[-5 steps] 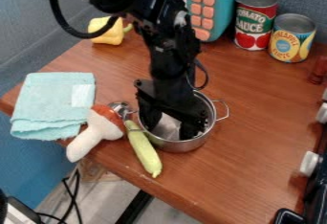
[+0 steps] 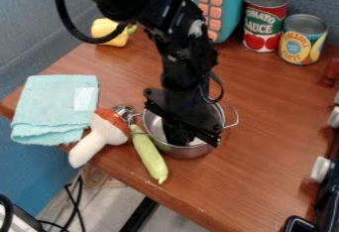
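Note:
My black gripper point(image 2: 185, 127) reaches down into a steel pot point(image 2: 188, 150) with a side handle, in the middle of the table. The fingers are largely hidden inside and against the pot, so I cannot tell whether they are open or shut, or on anything. Left of the pot lie a pale green corn-like item point(image 2: 150, 158), a red-and-white mushroom-shaped item point(image 2: 93, 138) and a folded light blue cloth point(image 2: 54, 107).
A tomato sauce can point(image 2: 264, 23), a yellow can point(image 2: 302, 41), a teal toy point(image 2: 223, 3) and a yellow item point(image 2: 110, 32) stand at the back. A black appliance point(image 2: 324, 186) lines the right edge. The table point(image 2: 265, 107) right of the pot is clear.
The gripper has shifted and turned slightly within the pot, and less of the pale area inside the pot shows now. Other things have not moved.

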